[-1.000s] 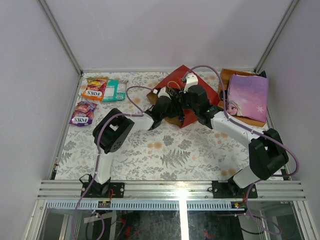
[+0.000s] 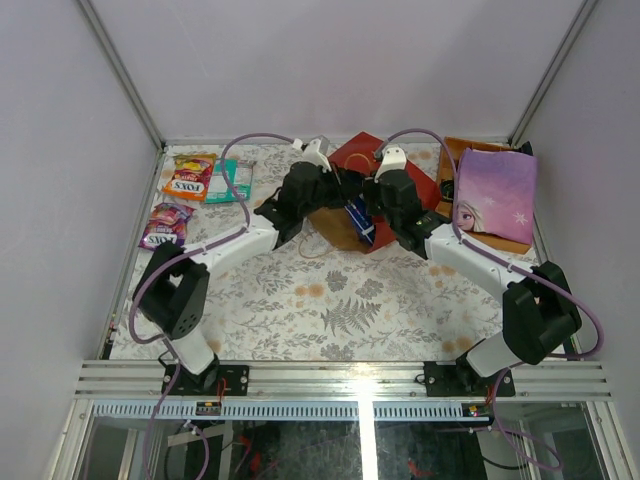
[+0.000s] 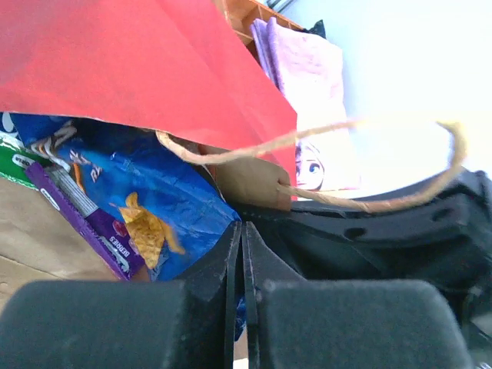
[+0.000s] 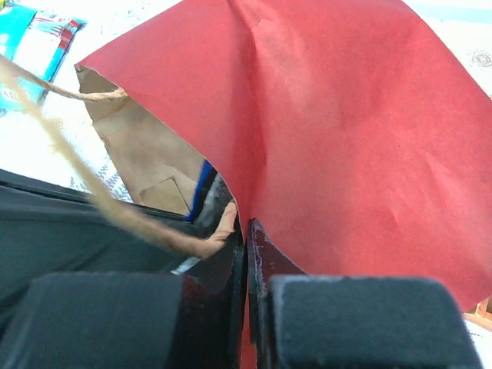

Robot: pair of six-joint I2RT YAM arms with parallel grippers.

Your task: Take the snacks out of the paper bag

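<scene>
The red paper bag (image 2: pixel 392 232) lies on its side, with its brown inside facing left. In the left wrist view a blue snack pack (image 3: pixel 165 196) slants out of its mouth, the top corner drawn up to my left gripper, shut on that thin edge. A purple-wrapped snack (image 3: pixel 91 221) and a green pack (image 3: pixel 15 160) show beside it in the bag. At the bag's rim my right gripper is shut on the red paper. Three packs are out on the table: orange (image 2: pixel 190 176), teal (image 2: pixel 231 181) and purple (image 2: pixel 166 225).
A brown box (image 2: pixel 452 158) with a purple cloth pouch (image 2: pixel 497 195) stands right of the bag. Twine handles (image 3: pixel 354 123) loop near both grippers. Open table (image 2: pixel 350 305) lies in front and to the left.
My left arm has stretched and lifted at the bag's mouth, and the blue pack has come into sight below its gripper. The right arm has barely moved.
</scene>
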